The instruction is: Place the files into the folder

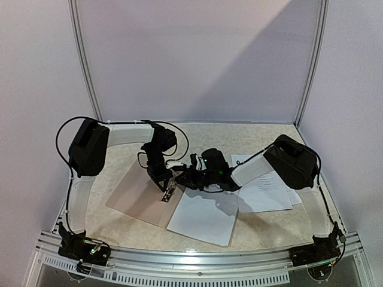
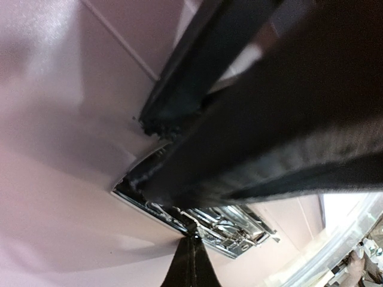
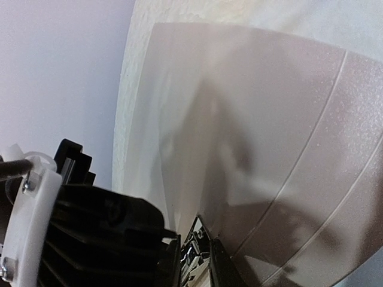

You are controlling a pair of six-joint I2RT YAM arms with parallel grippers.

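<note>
The folder lies spread on the table, its pinkish-brown cover at the left. A metal clip sits near its spine. White paper lies on the right half. My left gripper is shut, its tips against the clip's edge; nothing thick shows between them. My right gripper is slightly open, its tips beside the clip. Whether either pinches the clip's lever is hidden. From above, both grippers meet over the clip. Printed files lie on the table at the right, partly under the right arm.
The two arms are very close together, and dark gripper parts cover much of the clip in the left wrist view. Bare table shows at the front right. Upright panels enclose the back and sides.
</note>
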